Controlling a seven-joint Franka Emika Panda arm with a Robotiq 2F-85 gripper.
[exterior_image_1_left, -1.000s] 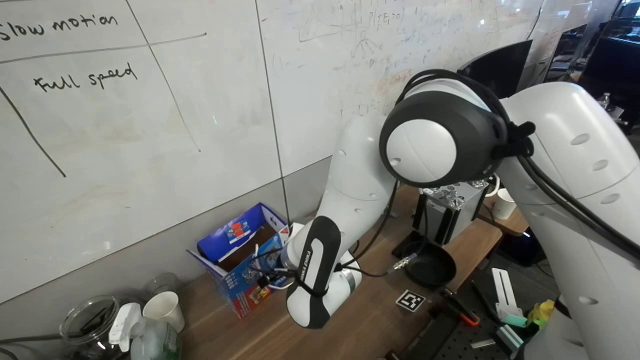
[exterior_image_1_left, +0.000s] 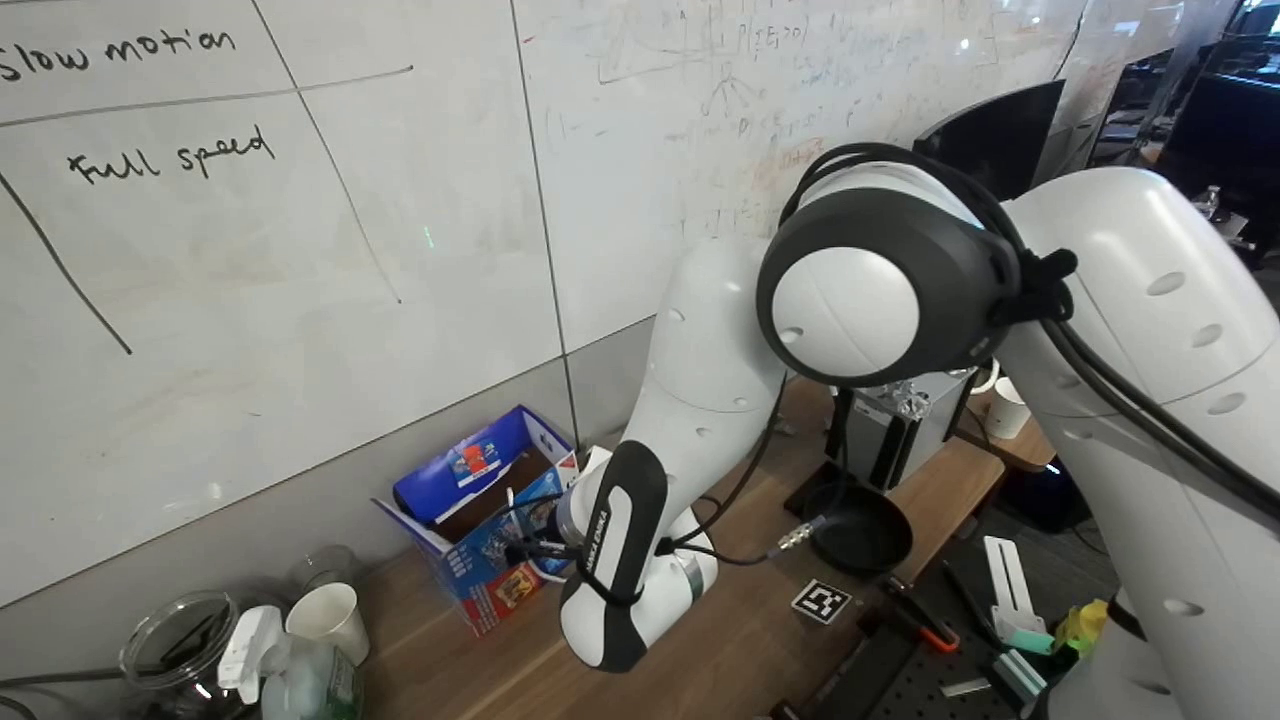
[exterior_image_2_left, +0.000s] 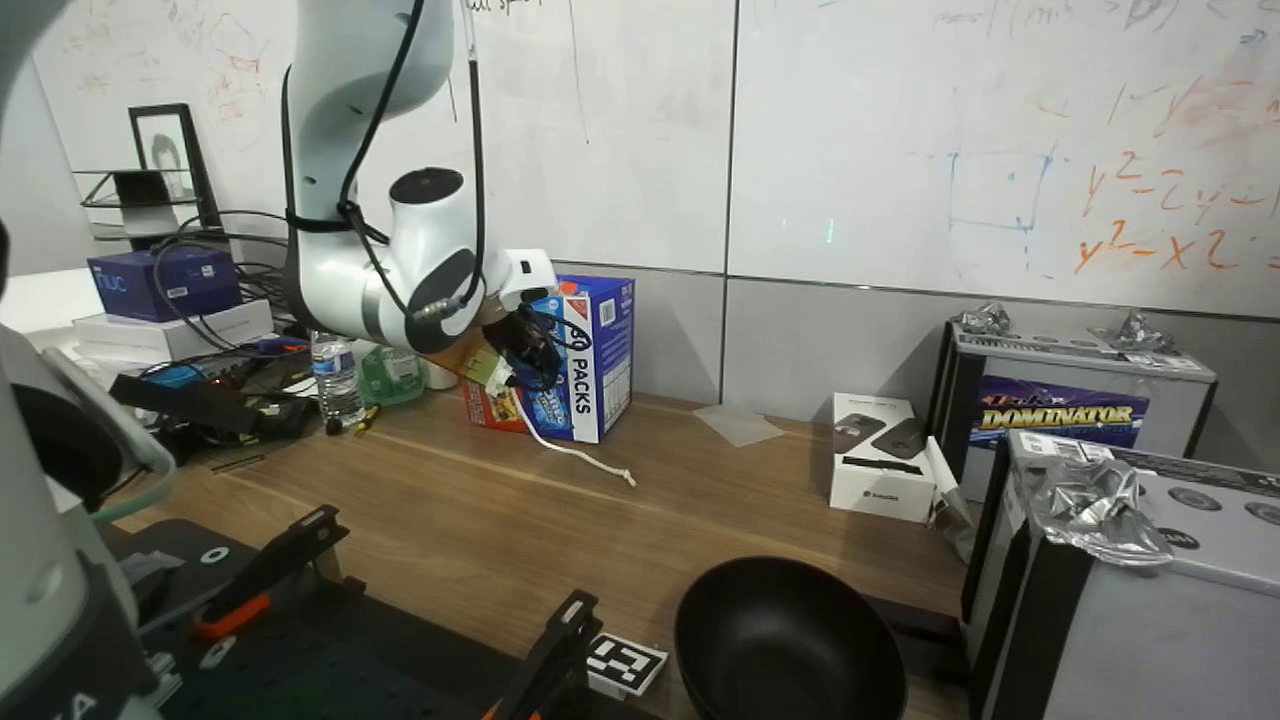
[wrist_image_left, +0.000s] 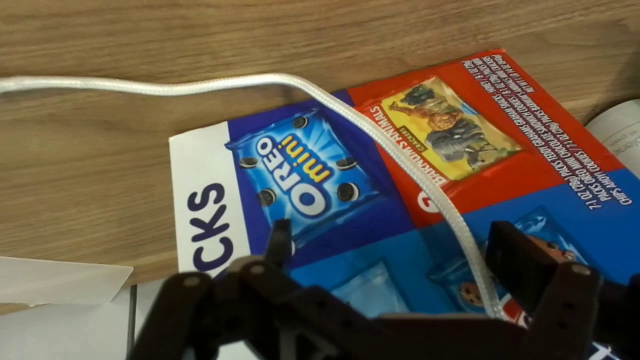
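A blue and red snack box (wrist_image_left: 384, 240) stands on the wooden table against the whiteboard wall; its top is open in exterior view 1. A white cord (wrist_image_left: 414, 165) crosses the front of the box in the wrist view and trails out over the table. My gripper is open in front of the box, its fingers (wrist_image_left: 279, 243) wide apart. Along the inner side of the right-hand finger runs the cord, loosely; whether it touches is unclear. In exterior view 2 the cord (exterior_image_2_left: 576, 451) hangs down below the dark gripper and ends on the tabletop.
A black bowl (exterior_image_2_left: 786, 642) sits near the front edge, beside a printed marker (exterior_image_2_left: 624, 664). A white phone box (exterior_image_2_left: 879, 456) and grey metal cases (exterior_image_2_left: 1140, 552) stand to the right. Left of the snack box are a paper cup (exterior_image_1_left: 330, 618) and spray bottle (exterior_image_1_left: 294, 678). The table's middle is clear.
In exterior view 1 my wrist and forearm have shifted slightly left, with the wrist's lower end a little lower. The snack box has stayed in place.
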